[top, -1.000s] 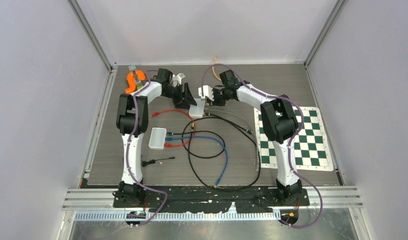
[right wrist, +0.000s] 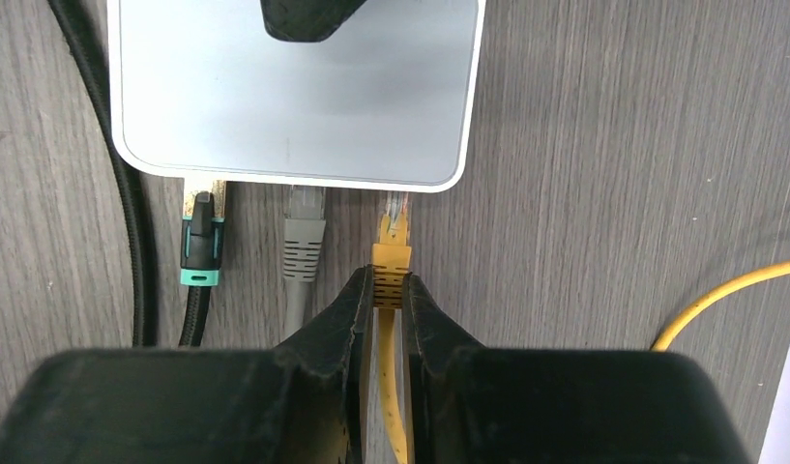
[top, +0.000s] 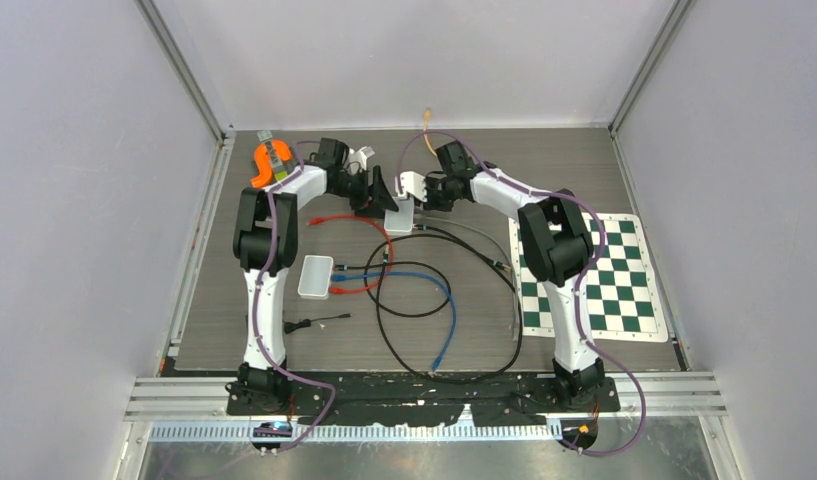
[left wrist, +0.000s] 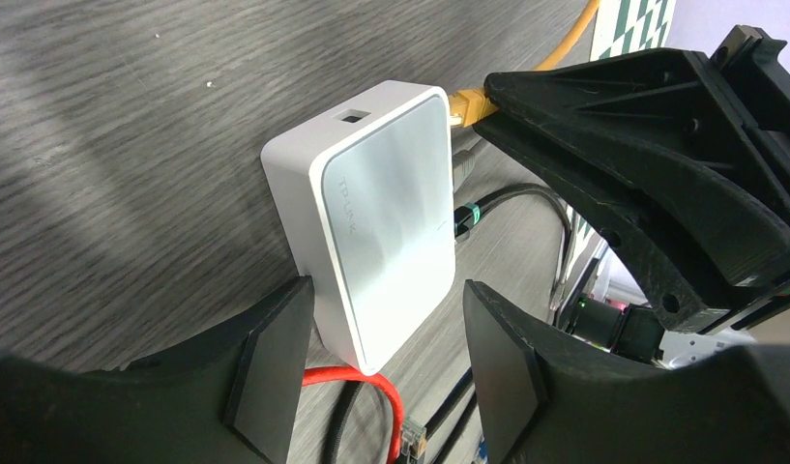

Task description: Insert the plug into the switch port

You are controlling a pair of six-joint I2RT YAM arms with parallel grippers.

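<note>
The white switch with a grey top lies flat on the table, its port side facing right in the top view. My left gripper is open around one end of it; one finger is close against its side, the other stands apart. My right gripper is shut on the yellow plug. The plug's clear tip meets the switch edge, lined up with the port side, beside a grey plug and a black plug. Part of the clear tip still shows; how deep it sits is hidden under the edge.
A second white box with red and blue cables sits at the front left. Black cable loops cover the middle. An orange tool lies at the back left, a green-and-white checkered board at the right.
The switch has turned a little straighter and shifted slightly right. My right gripper has edged left toward it with the plug; the left gripper has barely moved.
</note>
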